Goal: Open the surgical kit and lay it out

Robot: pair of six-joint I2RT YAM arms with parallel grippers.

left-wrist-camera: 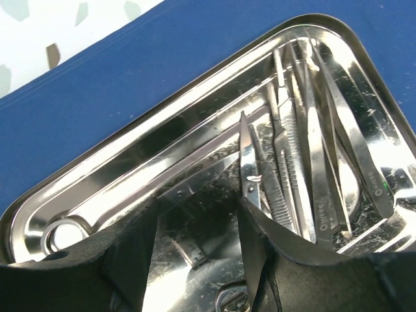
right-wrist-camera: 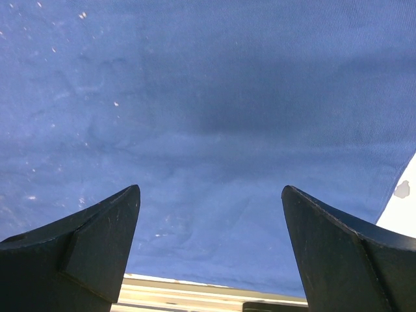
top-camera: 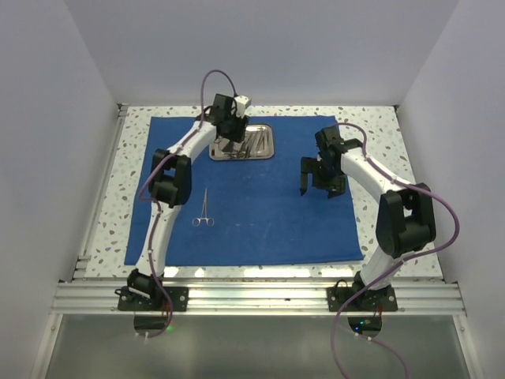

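Note:
The metal tray point(top-camera: 271, 151) lies at the back of the blue cloth. Over its left part is my left gripper, partly open, with a gap between its fingers and nothing gripped there. A pointed blade point(left-wrist-camera: 248, 162) lies close by its right finger. Several tweezers and slim handles point(left-wrist-camera: 318, 172) lie bunched at the tray's right end. A metal ring point(left-wrist-camera: 65, 233) shows in the left corner, and a finger loop point(left-wrist-camera: 229, 296) at the bottom. One scissor-like clamp point(top-camera: 203, 212) lies on the cloth. My right gripper hangs open and empty over bare cloth.
The blue cloth point(top-camera: 268, 213) is bare across its middle and right. A speckled table top point(top-camera: 114, 178) borders it. Walls stand at the left, right and back.

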